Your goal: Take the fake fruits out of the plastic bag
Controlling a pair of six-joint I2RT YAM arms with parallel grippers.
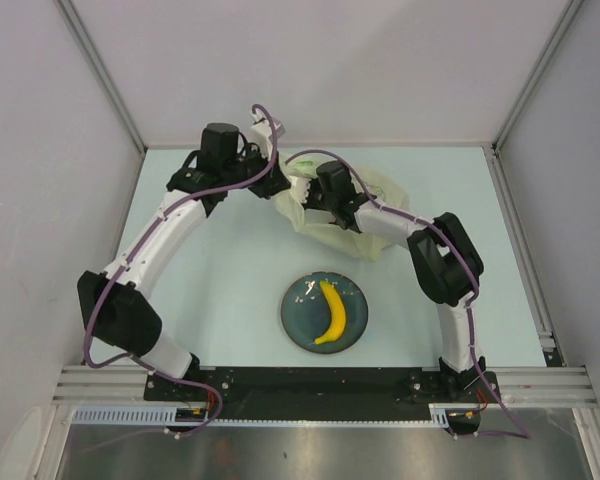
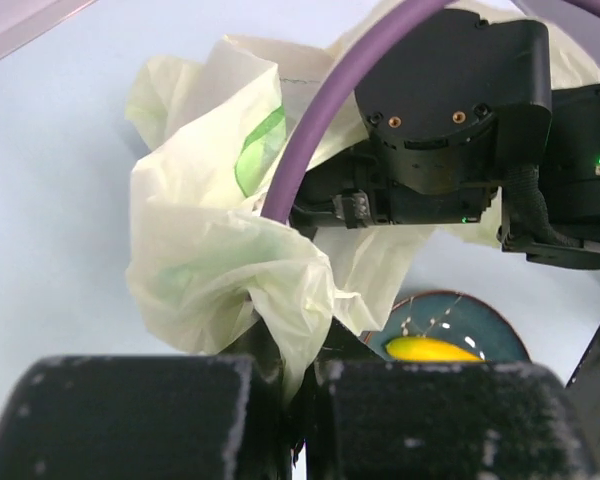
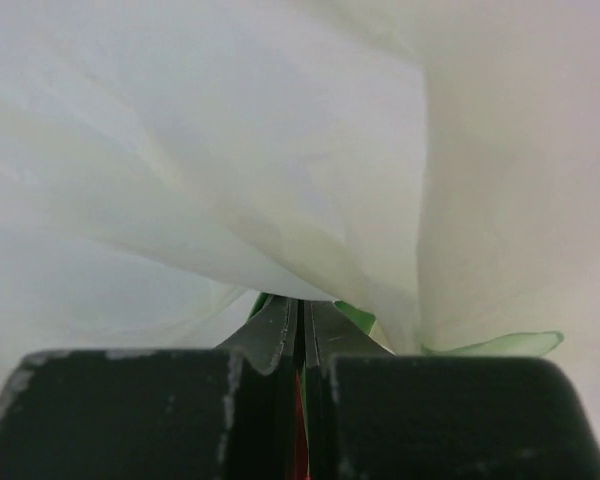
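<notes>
The pale plastic bag (image 1: 342,240) lies crumpled at the back centre, its mouth pulled up on the left. My left gripper is shut on a fold of the bag (image 2: 230,265) near that mouth. Inside the bag, my right gripper is shut, and pale film with green print surrounds its fingertips. A thin red sliver (image 3: 301,430) shows in the gap further back between its fingers; what it belongs to I cannot tell. In the top view the right arm hides the bag's inside. A yellow banana (image 1: 332,310) rests in the bowl.
The dark round bowl (image 1: 298,322) stands in front of the bag at the table's middle. Pale blue tabletop (image 1: 215,290) is free on both sides of it. My two arms come close together at the bag.
</notes>
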